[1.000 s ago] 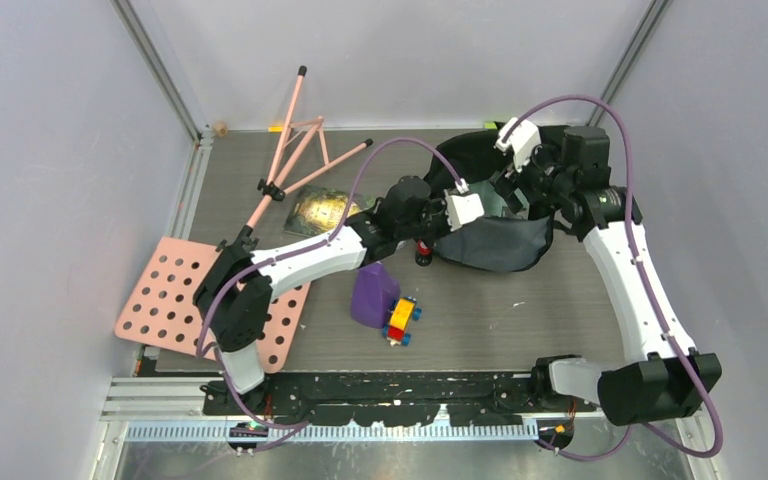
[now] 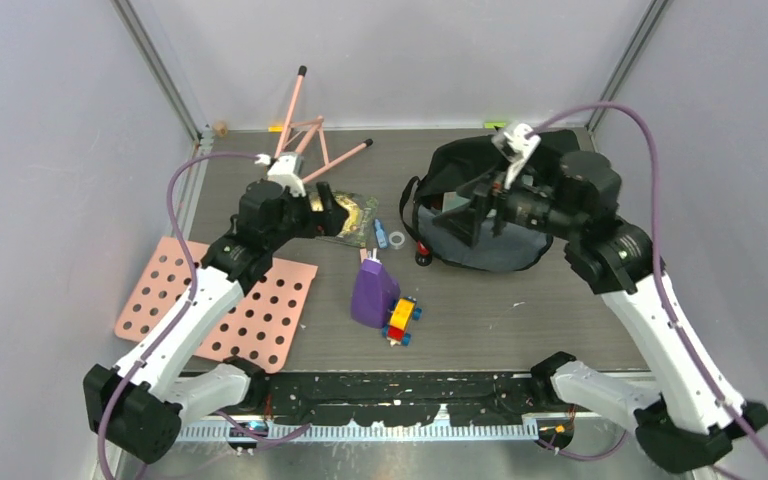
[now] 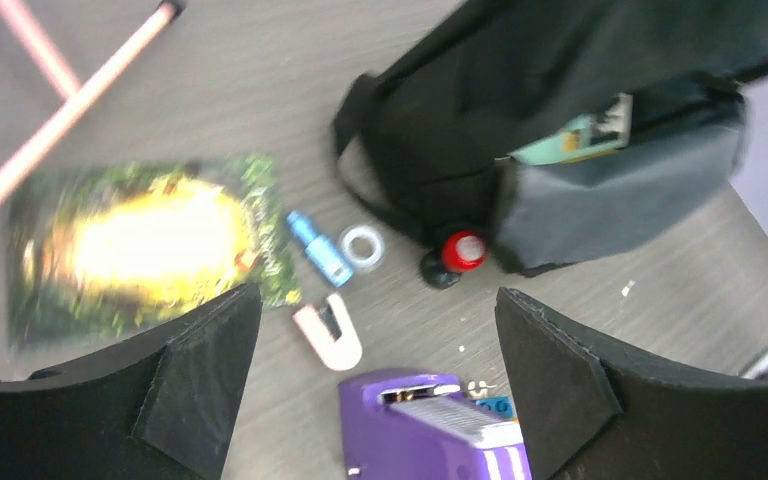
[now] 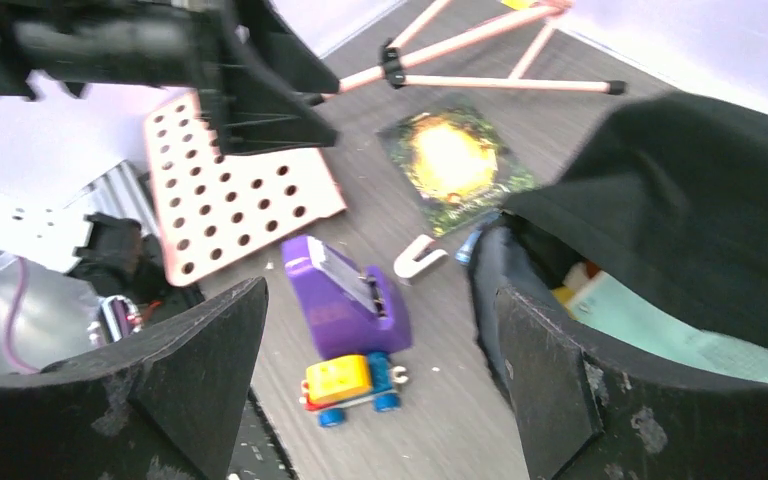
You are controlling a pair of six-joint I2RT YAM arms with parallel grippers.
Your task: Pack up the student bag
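Observation:
The black and grey bag (image 2: 490, 248) lies with its mouth open on the right of the table; a pale green item (image 4: 685, 330) shows inside. Over its opening hovers my right gripper (image 2: 470, 210), fingers apart, nothing between them. My left gripper (image 2: 333, 212) is open and empty above the dark card with a yellow picture (image 3: 150, 245). Between card and bag lie a small blue tube (image 3: 320, 248), a white ring (image 3: 362, 248) and a U-shaped magnet (image 3: 328, 335). A purple sharpener-like block (image 2: 372, 297) stands nearer the front, touching or close beside a toy car (image 2: 401, 318).
A red and black piece (image 2: 422, 254) sits by the bag's left edge. Pink rods (image 2: 310, 140) stand at the back left, and a pink perforated panel (image 2: 275, 310) lies front left. The front right tabletop is clear.
My left gripper has drawn back leftward from the bag's edge to over the card. The right gripper has shifted left and slightly toward the front, still above the bag.

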